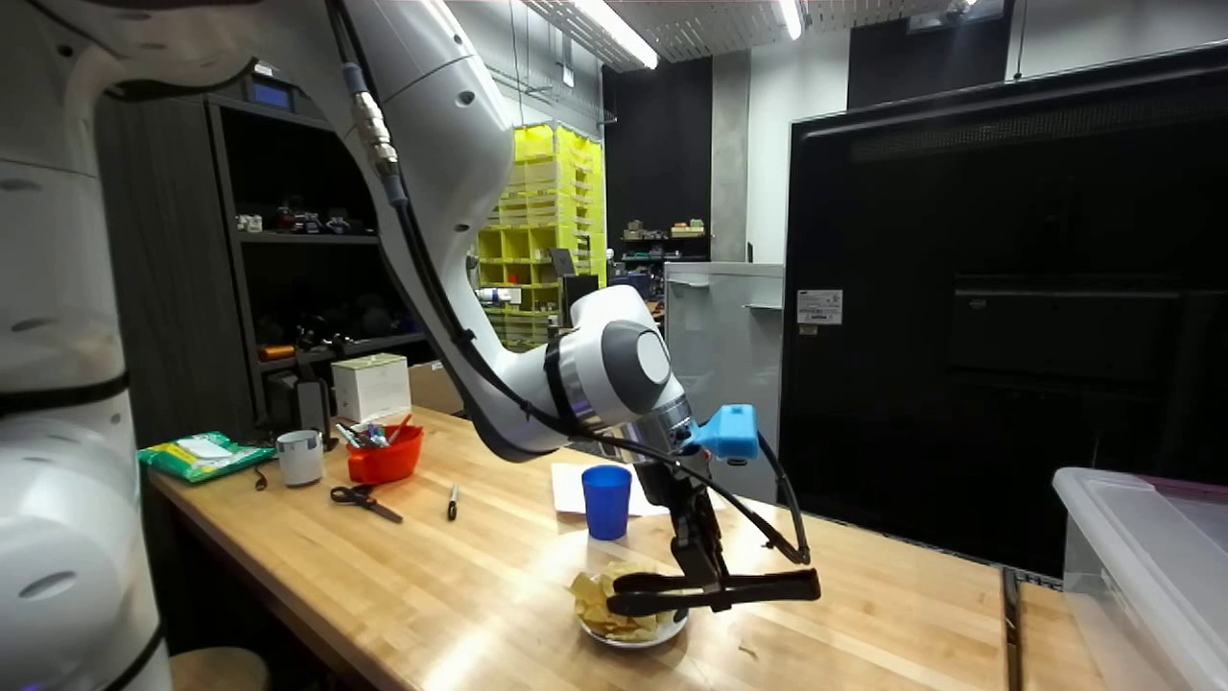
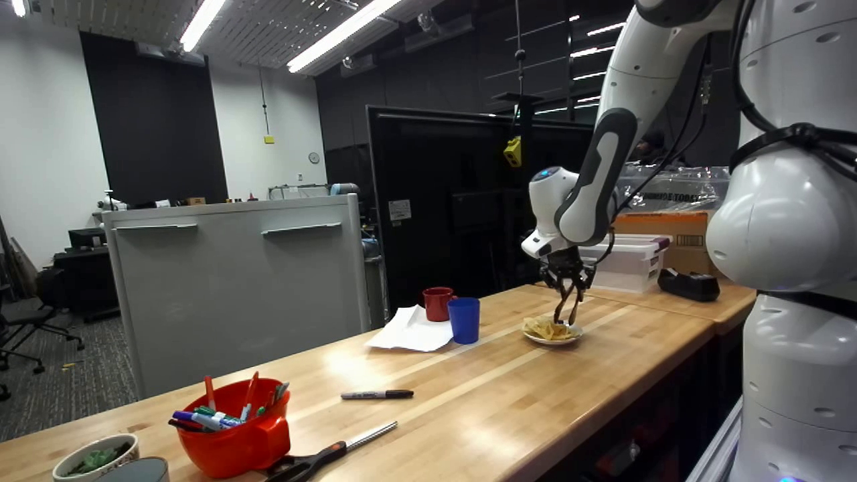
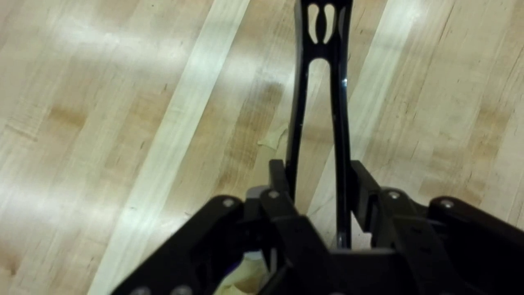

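Note:
My gripper is shut on a pair of black tongs [image 3: 320, 49], one finger pressing each arm of the tongs. In exterior view 1 the tongs [image 1: 766, 587] lie nearly level across the gripper [image 1: 716, 589], with one end over a white plate [image 1: 627, 641] of yellowish chips [image 1: 599, 601]. Exterior view 2 shows the tongs [image 2: 566, 309] hanging by the chips [image 2: 544, 328] on the plate [image 2: 554, 342]. Whether they touch the chips is unclear. In the wrist view only a few chips [image 3: 245, 275] show, below the fingers.
A blue cup [image 1: 606, 503] stands behind the plate, near white paper [image 2: 414, 329] and a red mug [image 2: 438, 302]. A chip fragment [image 1: 748, 652] lies on bare wood right of the plate. Scissors [image 1: 366, 502], a marker [image 1: 452, 503] and a red pen holder [image 1: 386, 455] sit farther left.

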